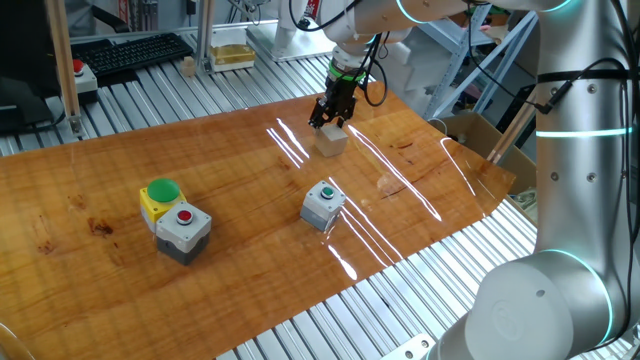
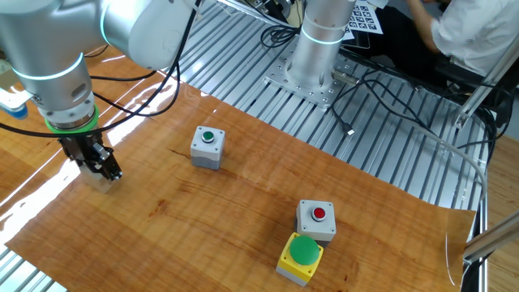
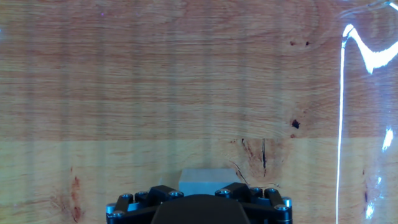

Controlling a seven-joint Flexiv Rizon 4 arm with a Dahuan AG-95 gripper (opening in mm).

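A pale wooden block (image 1: 331, 141) stands on the wooden tabletop near its far edge in exterior view 1. My gripper (image 1: 333, 117) points down right at the block's top. In exterior view 2 the black fingers cover much of the block (image 2: 99, 180), and the light there is glaring. The wrist view has the block's pale face (image 3: 208, 177) at the bottom centre, between the finger linkages, with the gripper's dark body hiding the rest. Whether the fingers press on the block or stand apart from it is hidden.
A grey box with a green button (image 1: 323, 204) stands mid-table. Farther left, a red-button box (image 1: 184, 232) sits beside a yellow box with a large green button (image 1: 161, 197). Cables (image 2: 154, 111) hang along the arm. Bare wood lies between these things.
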